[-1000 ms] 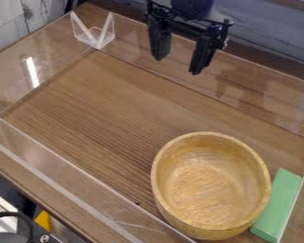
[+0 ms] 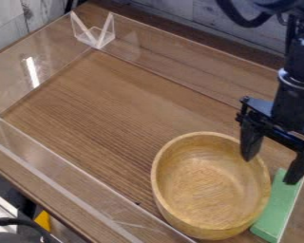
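My black gripper (image 2: 272,152) is at the right of the camera view, open, its two fingers pointing down over the right rim of a yellow bowl (image 2: 199,204) and a green block (image 2: 277,214). The bowl stands at the lower middle of the wooden table (image 2: 79,114). The green block lies just right of it, partly hidden under the gripper. I cannot tell whether the fingers touch either one.
A clear wire-like or plastic holder (image 2: 94,28) stands at the back left. Clear side walls edge the table. The middle and left of the table are otherwise free. A small yellow object shows at the bottom left edge.
My gripper has moved from the back of the table down and to the right, toward the bowl and green block. The bowl and block look unmoved.
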